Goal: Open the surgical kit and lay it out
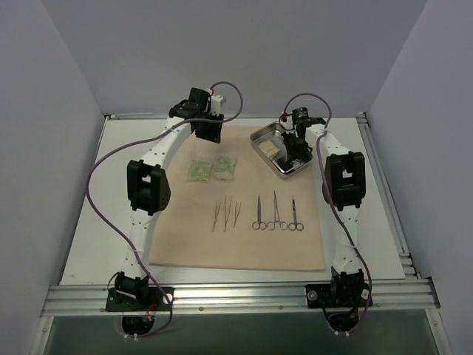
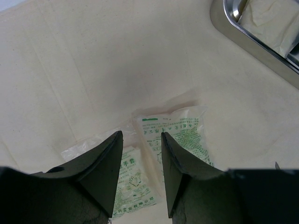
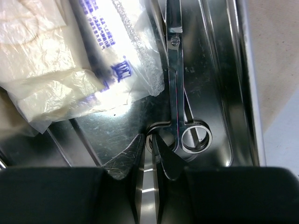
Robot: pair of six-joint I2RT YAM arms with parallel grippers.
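My right gripper is down in the steel tray (image 1: 264, 133), its fingertips at the ring handle of scissors (image 3: 175, 84) lying there; whether it grips them is unclear. Packets (image 3: 56, 60) lie beside the scissors. My left gripper hangs part open over the cloth, above two green-printed packets (image 1: 199, 170) (image 1: 224, 168), with nothing between its fingers. On the beige cloth (image 1: 192, 237), three tweezers (image 1: 227, 213) and three scissors (image 1: 275, 218) lie in a row in the top view.
The tray sits at the back right of the cloth, under the right arm. The front of the cloth, below the instrument row, is clear.
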